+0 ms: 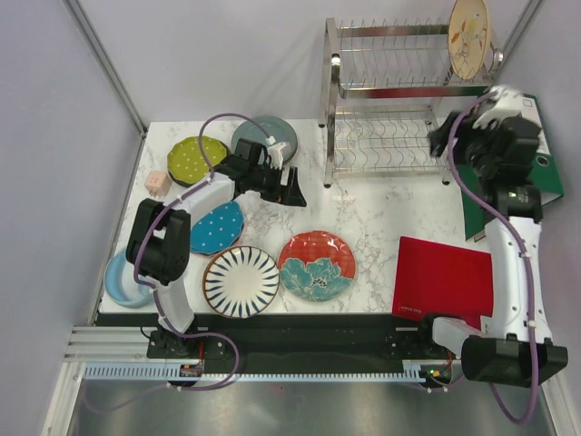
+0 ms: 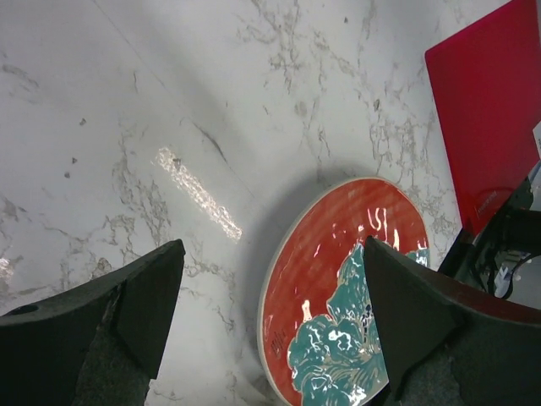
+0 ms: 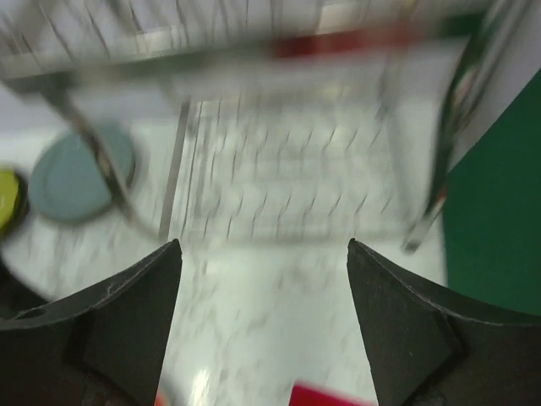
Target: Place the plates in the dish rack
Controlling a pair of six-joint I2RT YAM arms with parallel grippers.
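Observation:
Upright in the rack's upper tier, at its right end, stands a cream plate. The metal dish rack has an empty lower tier. On the table lie a red-and-teal plate, a blue-striped white plate, a blue dotted plate, a yellow-green plate and a grey-teal plate. My left gripper is open and empty above the table, behind the red-and-teal plate. Blurred by motion, my right gripper is open and empty near the rack's right front.
A green binder stands right of the rack, partly behind my right arm. A red folder lies at front right. Light blue dishes sit at front left, and a pink block at left. The table's middle is clear.

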